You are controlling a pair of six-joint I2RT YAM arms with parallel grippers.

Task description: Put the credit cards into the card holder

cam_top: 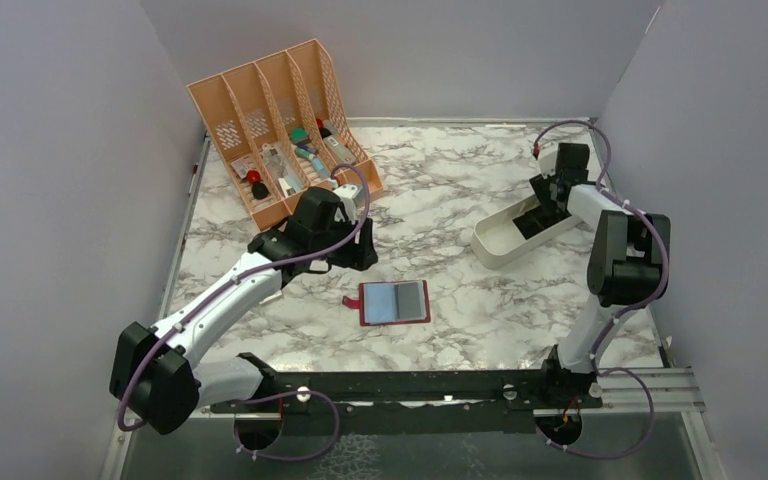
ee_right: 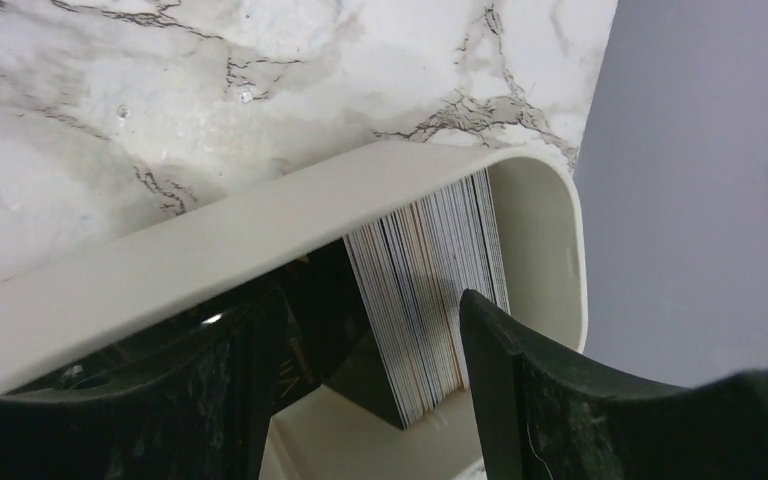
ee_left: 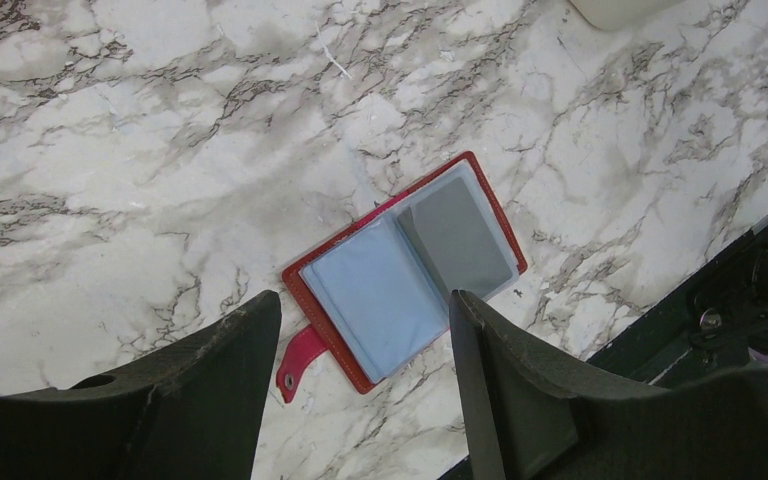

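The red card holder (cam_top: 427, 318) lies spread flat on the table, its clear sleeves (ee_left: 380, 290) facing up and its strap (ee_left: 300, 362) off to one side. A tight stack of cards (ee_right: 425, 295) stands on edge inside the white bin (cam_top: 490, 258), with darker cards (ee_right: 325, 310) leaning in front. My right gripper is open over the bin, its fingers on either side of the stack's near part; whether they touch it I cannot tell. Above and behind the holder hangs my left gripper, open and empty.
At the back left stands an orange rack (cam_top: 245, 100) with several small items in its slots. A grey wall (ee_right: 700, 200) rises close to the bin's right end. Between rack and bin the marble table (cam_top: 440, 190) is clear.
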